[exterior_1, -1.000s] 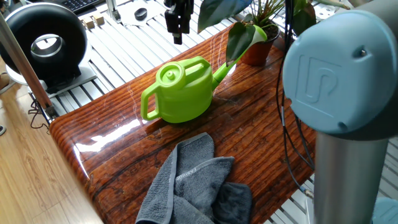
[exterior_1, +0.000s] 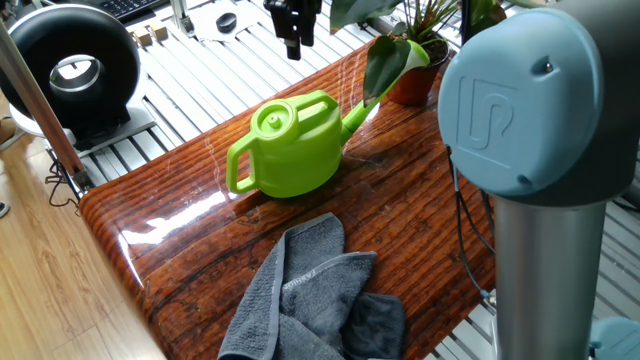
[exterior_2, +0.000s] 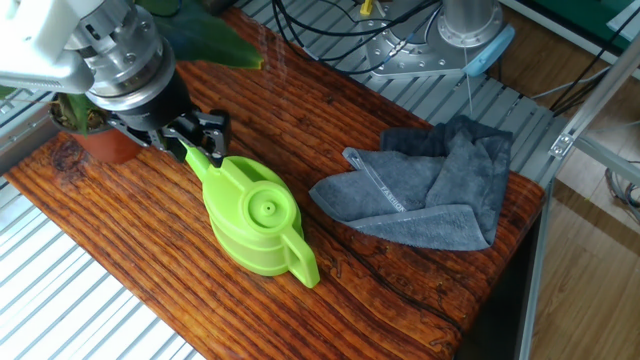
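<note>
A bright green watering can (exterior_1: 300, 155) stands upright on the glossy brown wooden table (exterior_1: 180, 240). Its handle points left in exterior view 1 and its spout reaches toward the potted plant. My black gripper (exterior_1: 293, 46) hangs in the air at the top of that view, apart from the can. In exterior view 2 the gripper (exterior_2: 208, 140) overlaps the spout end of the watering can (exterior_2: 250, 215) along the line of sight. Its fingers are too dark and small to tell whether they are parted. I see nothing held.
A crumpled grey towel (exterior_2: 425, 185) lies on the table beside the can. The plant's terracotta pot (exterior_1: 410, 85) stands by the spout, its broad leaves (exterior_1: 385, 68) overhanging it. Bare wood separates towel and can. A black ring-shaped object (exterior_1: 72, 70) stands off the table.
In exterior view 1 my gripper has risen slightly and shifted a little right, while the blue-capped arm joint has moved left. The can, towel and pot have stayed put.
</note>
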